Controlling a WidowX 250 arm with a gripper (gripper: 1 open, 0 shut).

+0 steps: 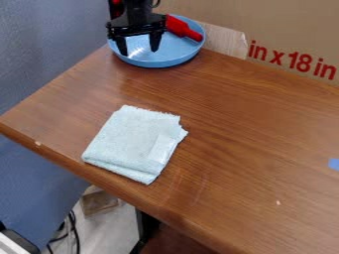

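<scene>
A light blue round bowl (157, 59) sits at the back left of the wooden table. My black gripper (138, 40) reaches down into it from the top, its two fingers spread apart with nothing visible between them. A red object (183, 28) lies at the right side of the bowl, to the right of my gripper. In the front left part of the table lies a folded pale cloth (133, 144).
A cardboard panel (284, 40) with red lettering stands behind the table, which has a wide clear area (252, 149) in the middle and right. A small blue patch shows at the right edge. Cables hang below the left edge.
</scene>
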